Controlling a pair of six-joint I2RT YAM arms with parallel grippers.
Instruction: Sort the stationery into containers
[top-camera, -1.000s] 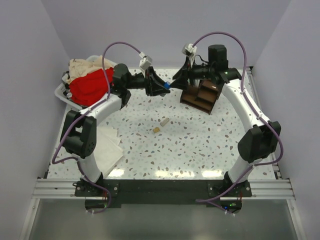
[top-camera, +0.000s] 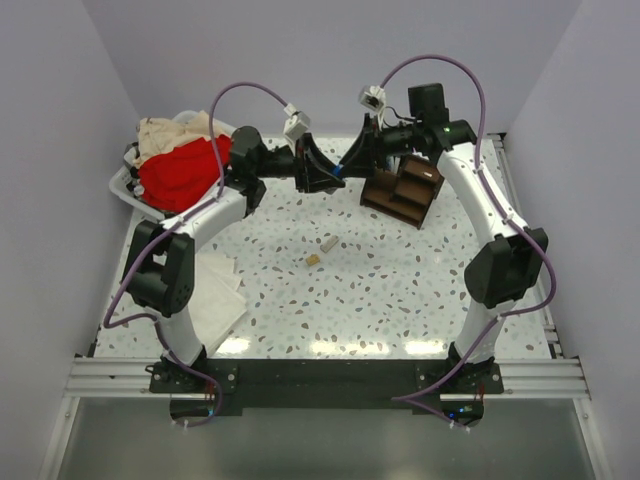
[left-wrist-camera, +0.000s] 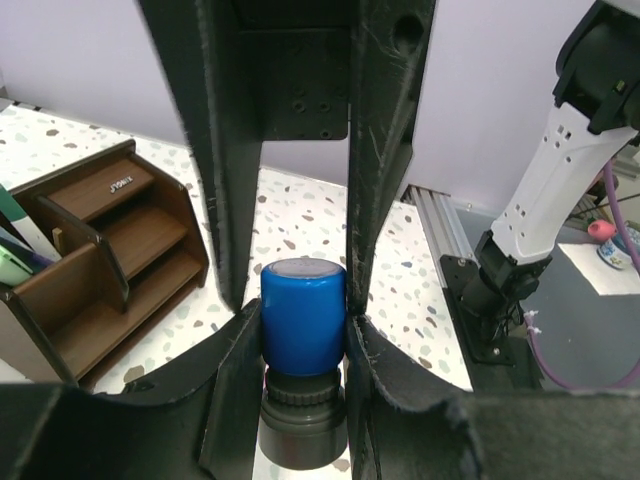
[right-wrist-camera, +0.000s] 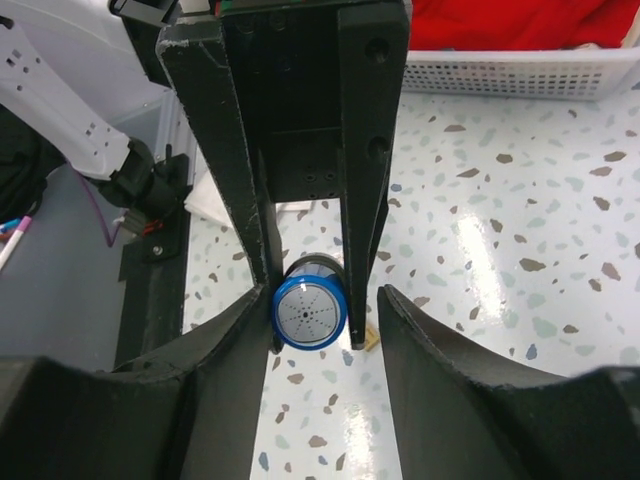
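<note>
Both grippers meet high over the middle of the table around a blue-capped cylinder (left-wrist-camera: 303, 315) with a dark lower body. My left gripper is shut on it. My right gripper has its fingers on either side of the cylinder's blue end, part open; whether they press on it is unclear. A brown wooden organizer (top-camera: 395, 200) stands at the back right, holding pens and other items in the left wrist view. A small tan block (top-camera: 312, 260) and a pale piece (top-camera: 329, 244) lie on the table below.
A white basket with red and beige cloth is at the back left. White sheets (top-camera: 215, 300) lie at the front left. The front middle and right of the table are mostly clear.
My right gripper has moved slightly left onto the blue end of the cylinder, its arm shifting with it. The left gripper has barely moved.
</note>
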